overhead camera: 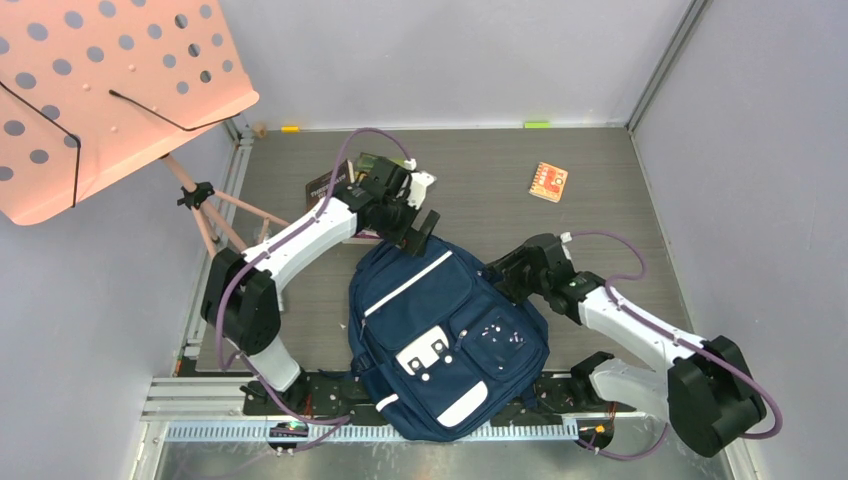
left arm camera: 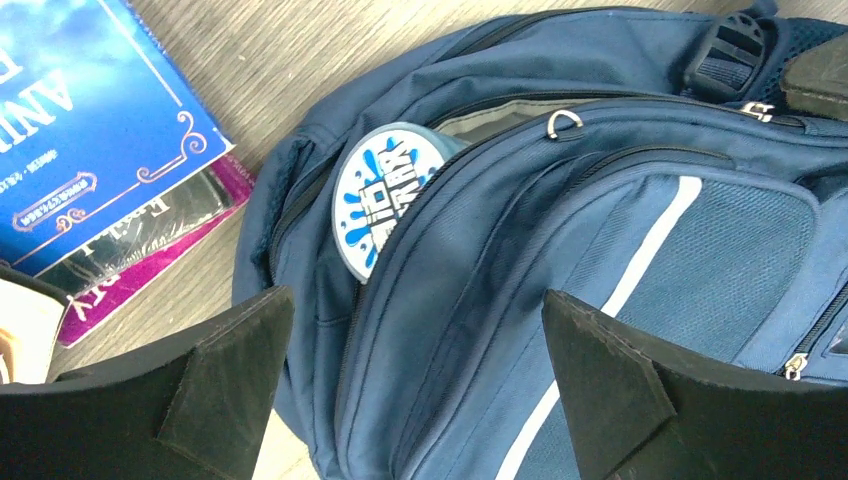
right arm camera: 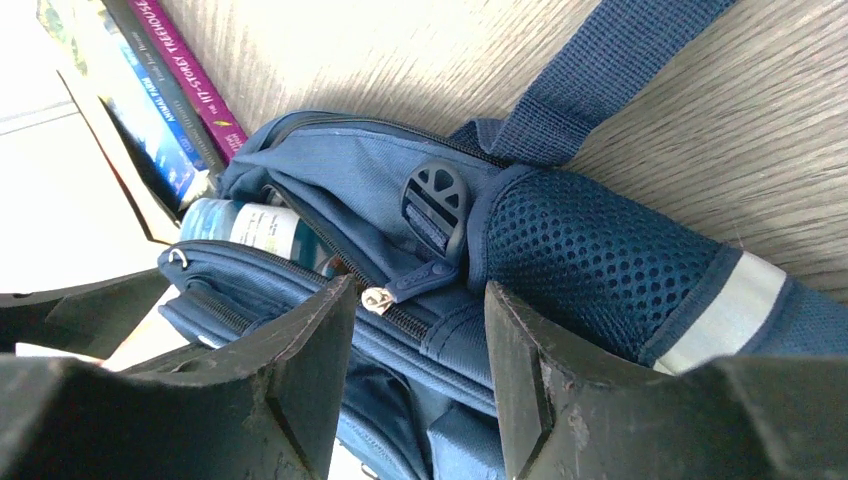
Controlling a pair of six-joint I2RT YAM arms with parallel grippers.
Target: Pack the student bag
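The navy student bag [overhead camera: 440, 345] lies on its back at the table's front, pockets facing up. Its main zip is partly undone at the top end, where a round blue-and-white lid of a container [left arm camera: 385, 195] shows inside. Above that end my left gripper [overhead camera: 424, 228] stands open, nothing between its fingers. My right gripper [overhead camera: 500, 280] is low over the bag's right upper edge, its fingers [right arm camera: 320, 370] parted on either side of the zip pull area. A zip pull [right arm camera: 378, 299] with a light tip lies just ahead of them, apparently not gripped.
Several books, one with a blue cover [left arm camera: 90, 120], lie behind the bag, partly hidden by my left arm. An orange notebook [overhead camera: 549, 182] rests at the back right. A pink perforated stand [overhead camera: 120, 90] occupies the left. The table's right back is clear except for the orange notebook.
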